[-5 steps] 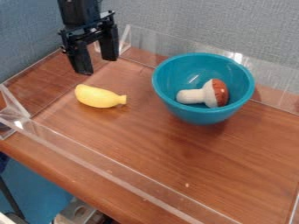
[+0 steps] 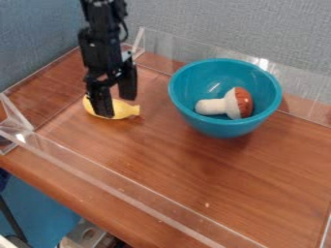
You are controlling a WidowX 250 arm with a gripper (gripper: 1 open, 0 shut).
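Note:
My black gripper has its open fingers down around a yellow toy, elongated like a squash or banana, lying on the wooden table at the left. The fingers partly hide the toy. A teal bowl on the right holds a toy mushroom with a white stem and red-brown cap.
Clear plastic walls edge the wooden table, with grey-blue panels behind. The front and right of the tabletop are otherwise bare.
The gripper has come down from above and behind the yellow toy to around it. The bowl and mushroom have stayed still.

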